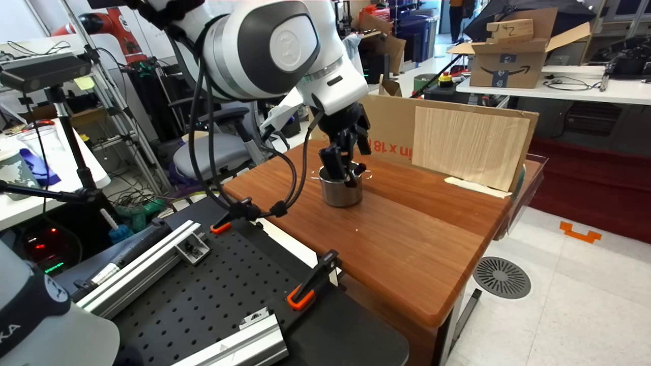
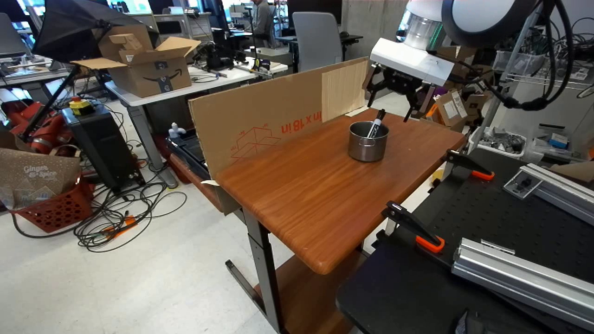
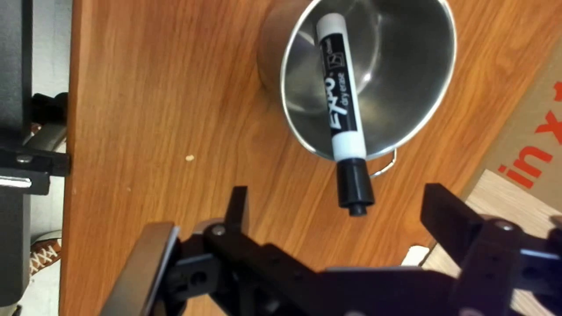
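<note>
A metal pot (image 2: pixel 360 148) with small wire handles stands upright on the wooden table. Inside it leans an Expo dry erase marker (image 3: pixel 340 95), its black cap end poking out over the rim. My gripper is open, its two fingers spread wide on either side of the marker's cap in the wrist view, touching neither marker nor pot as far as shows. From exterior view 2 the gripper (image 2: pixel 390 111) hangs above and just beyond the pot. In exterior view 1 the fingers (image 1: pixel 333 163) partly cover the pot and marker.
A cardboard sheet (image 2: pixel 261 119) walls the table's far side, with a light wood-grain panel (image 1: pixel 470 146) on it. Clamps with orange pads (image 1: pixel 302 299) line the black pegboard side. The rest of the tabletop (image 1: pixel 415 244) is clear.
</note>
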